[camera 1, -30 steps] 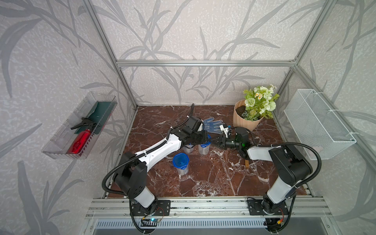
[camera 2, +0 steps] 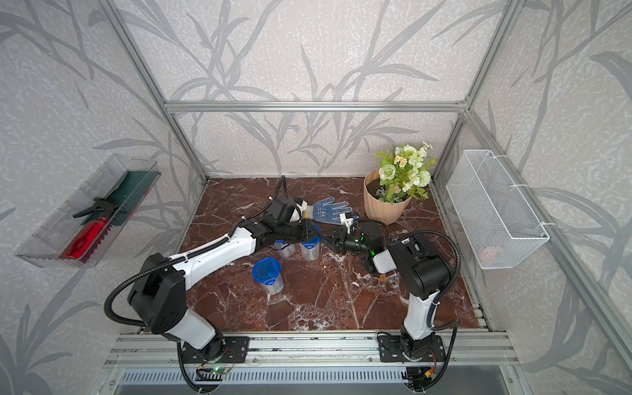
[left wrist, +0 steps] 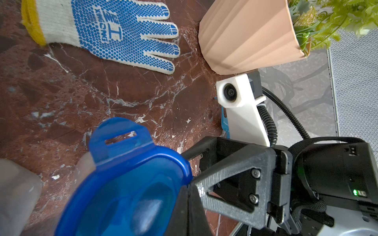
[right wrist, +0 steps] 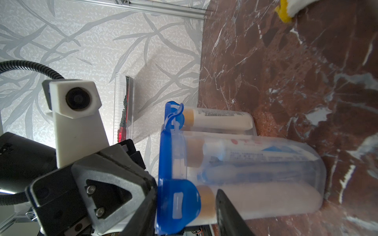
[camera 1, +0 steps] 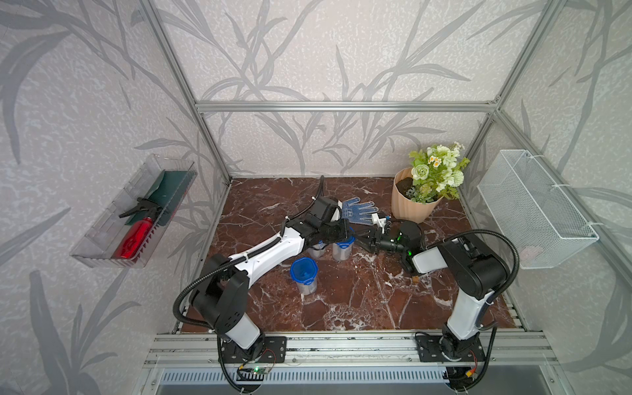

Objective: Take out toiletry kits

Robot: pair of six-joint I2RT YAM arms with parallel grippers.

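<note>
In the right wrist view a clear toiletry kit (right wrist: 256, 165) with a blue lid (right wrist: 167, 157) holds pale tubes. Its lid tab lies between the parted fingers of my right gripper; I cannot tell whether they touch it. The left wrist view has my left gripper shut beside the rim of the blue lid (left wrist: 130, 196), nothing clearly between its fingers. From above, this kit (camera 1: 341, 251) is partly hidden under the grippers. A second kit (camera 1: 317, 250) stands just left of it, mostly behind the left arm; a third (camera 1: 304, 275) stands nearer the front.
A blue-and-white glove (camera 1: 358, 211) lies behind the grippers. The flower pot (camera 1: 413, 204) stands at the back right. A wire basket (camera 1: 546, 217) hangs on the right wall, a clear bin (camera 1: 98, 243) with red and black items on the left. The tabletop's front middle is bare.
My right arm has shifted slightly left at the elbow, its gripper hardly moving. My left arm has hardly moved. The kits look unmoved.
</note>
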